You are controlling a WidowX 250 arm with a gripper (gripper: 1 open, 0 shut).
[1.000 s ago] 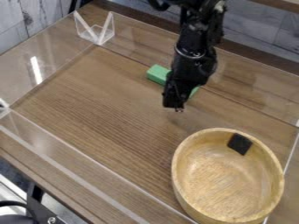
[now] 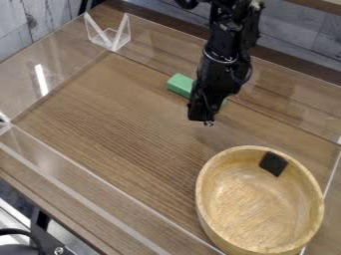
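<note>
My black gripper [image 2: 202,110] hangs over the upper middle of the wooden table, in front of a green block [image 2: 182,85] that it partly hides. Its fingers appear shut, with nothing visible between them. A large yellow-tan round bowl [image 2: 258,237] sits at the lower right, with a small black block [image 2: 273,164] at its upper right rim; whether that block is attached cannot be told.
A clear V-shaped plastic object [image 2: 111,35] stands at the back left. The left and middle of the table [image 2: 107,129] are bare. A wall edge runs along the back right.
My gripper and arm have shifted slightly right over the last second, staying near the green block. The bowl and blocks look unmoved.
</note>
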